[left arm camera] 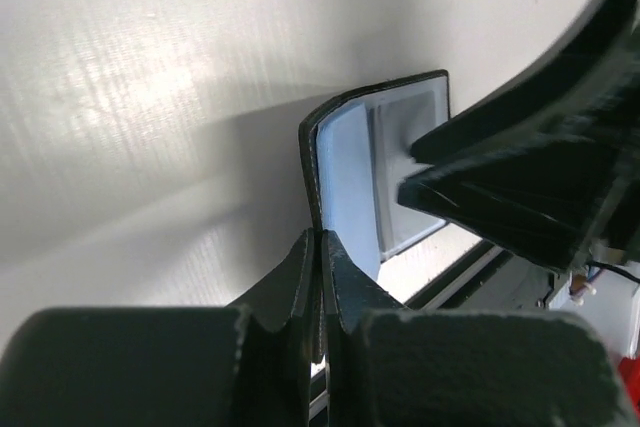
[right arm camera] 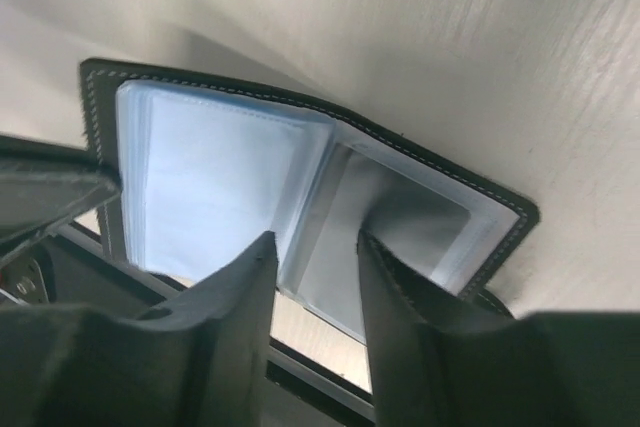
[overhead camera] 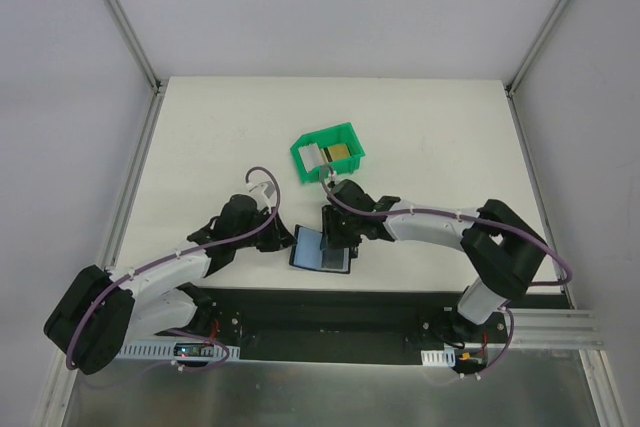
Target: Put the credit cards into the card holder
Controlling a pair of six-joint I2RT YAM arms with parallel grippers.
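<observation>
The card holder [overhead camera: 308,250] lies spread on the table between my two arms, dark-edged with pale blue sleeves on its left half. In the left wrist view my left gripper is shut on the left edge of the card holder [left arm camera: 345,167], which is tilted up there. Over the clear right-hand sleeve [right arm camera: 345,222] hangs my right gripper, its fingers apart and nothing between them. At the back, the cards [overhead camera: 313,156] stay in a green tray [overhead camera: 352,139], white ones on the left and gold ones on the right.
Both arms crowd the holder, with the right gripper's fingers [left arm camera: 450,162] close by in the left wrist view. The table's front edge [overhead camera: 300,288] runs just below the holder. Bare table [overhead camera: 450,137] lies to either side of the tray.
</observation>
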